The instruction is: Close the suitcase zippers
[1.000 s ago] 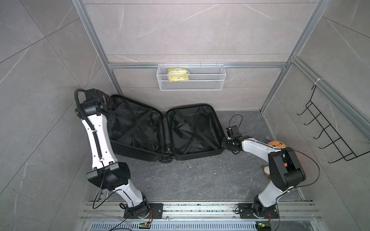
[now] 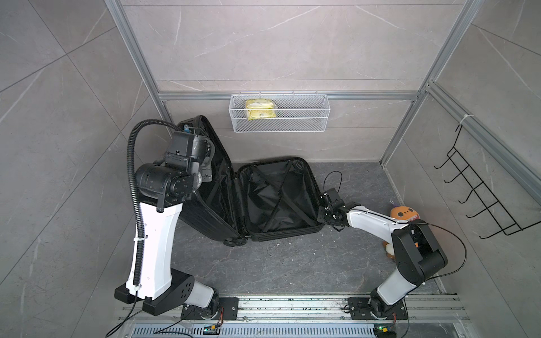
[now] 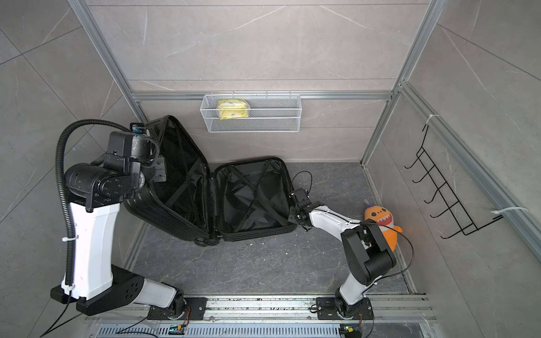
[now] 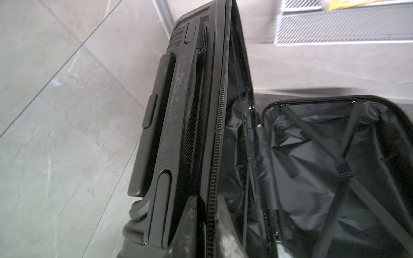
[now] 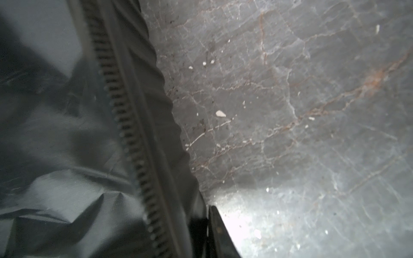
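Note:
The black suitcase lies open on the floor, its right half (image 2: 279,194) flat and its left half (image 3: 188,191) raised at a steep tilt. My left gripper is shut on that half's rim, beside the zipper teeth (image 4: 219,129); in the top views the arm covers much of it. My right gripper is shut on the outer rim of the flat half, at its right side, with a zipper (image 5: 116,99) running alongside. I cannot make out a zipper slider.
A white wire basket (image 2: 298,112) with a yellow packet hangs on the back wall. An orange plush toy (image 3: 378,217) lies by the right wall, below a black hook rack (image 3: 456,202). The floor (image 2: 293,264) in front of the suitcase is clear.
My left arm has risen and moved right, lifting the left half from a low lean to a steeper tilt. The flat half and my right gripper have shifted slightly left.

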